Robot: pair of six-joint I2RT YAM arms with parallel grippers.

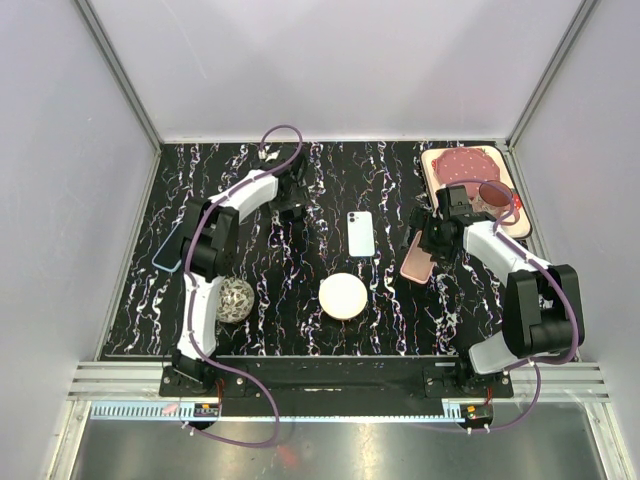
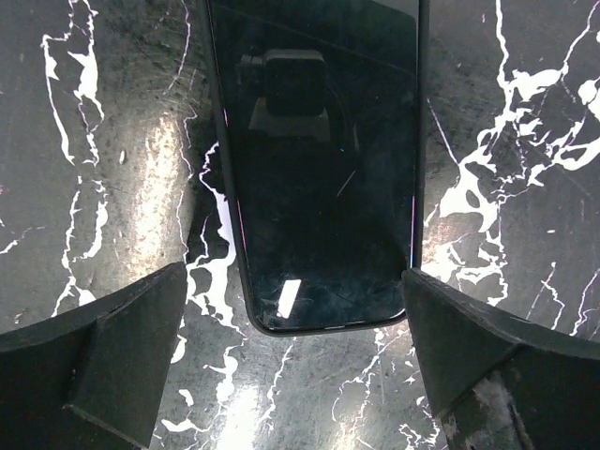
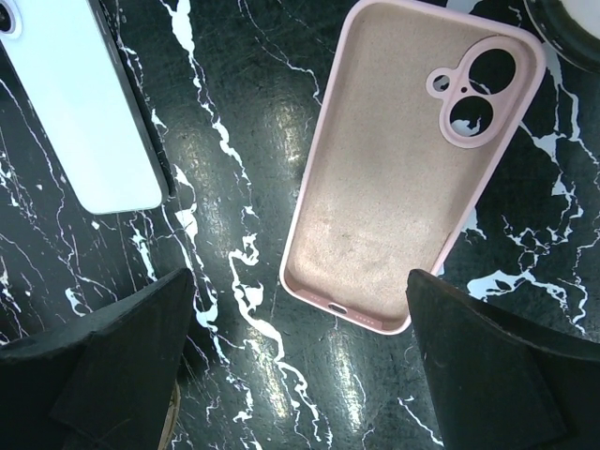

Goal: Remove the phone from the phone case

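A dark-screened phone (image 2: 323,187) lies flat on the marble surface, face up in the left wrist view, a thin black rim around it. Whether that rim is a case I cannot tell. My left gripper is open above its near end, one finger toward each side and nothing held. Seen from the top, this gripper covers most of the phone. An empty pink phone case (image 3: 394,169) lies with its inside up below my right gripper, which is open and empty. A white-backed phone (image 1: 361,234) rests between the two arms.
A blue-edged flat outline (image 1: 168,254) lies at the far left. The patterned round object (image 1: 235,300) and the white round dish (image 1: 343,297) stand nearer the front. A tray (image 1: 432,160) with a reddish bowl is at the back right. Back centre is clear.
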